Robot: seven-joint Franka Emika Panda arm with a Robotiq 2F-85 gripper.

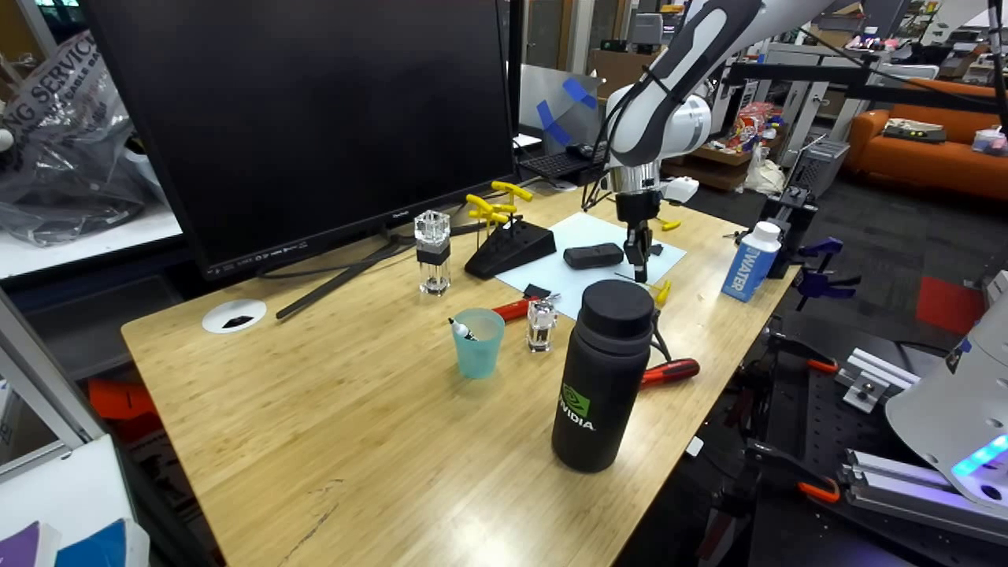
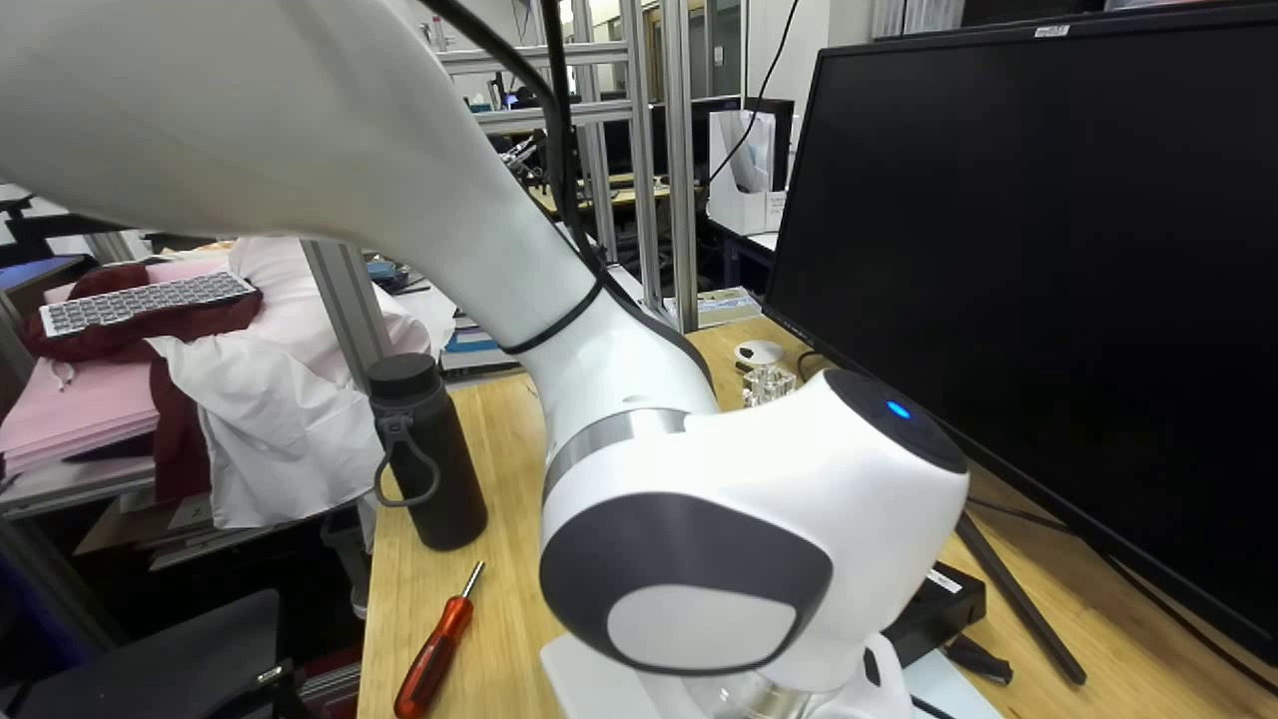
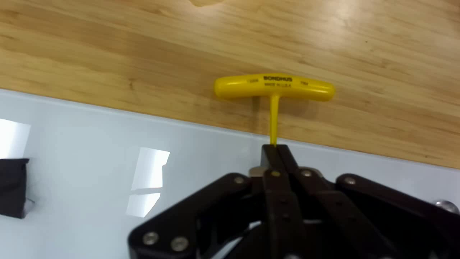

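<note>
In the wrist view my gripper is shut on the stem of a yellow T-handle hex key (image 3: 275,87). The handle lies crosswise beyond the fingertips, over bare wood past the edge of the white sheet; the lower end of the stem is hidden by the fingers. From exterior view 1, the gripper (image 1: 640,278) points down near the sheet's front right edge, with the yellow handle (image 1: 663,292) beside the tips. The arm hides the gripper in exterior view 2.
A black stand (image 1: 510,249) holds several yellow T-handles near the monitor. Around the sheet are a black case (image 1: 593,256), a blue water carton (image 1: 751,264), a cyan cup (image 1: 479,350) and a tall black bottle (image 1: 601,387). The table's front left is clear.
</note>
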